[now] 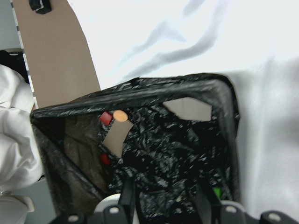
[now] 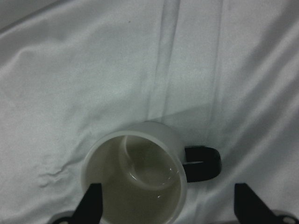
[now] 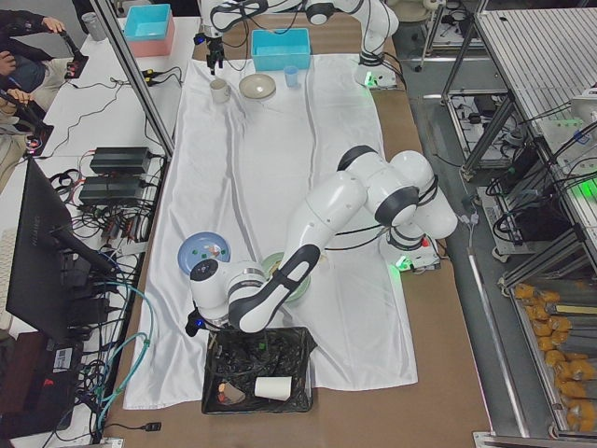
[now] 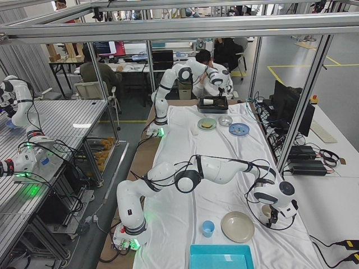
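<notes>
My left gripper is open above a black bag-lined bin [image 3: 308, 364]. In the bin lie a white cylindrical cup [image 3: 273, 387], cardboard scraps [image 1: 117, 137] and small red and green bits. My right gripper stands open above a white mug [image 2: 154, 135] with a black handle, nothing between its fingers.
A blue plate [image 3: 196, 247] and a green plate [image 4: 206, 124] lie near the left arm. By the right arm stand a beige plate [image 4: 237, 226], a blue cup [image 4: 208, 228] and a turquoise tray [image 4: 221, 259]. The cloth's middle is clear.
</notes>
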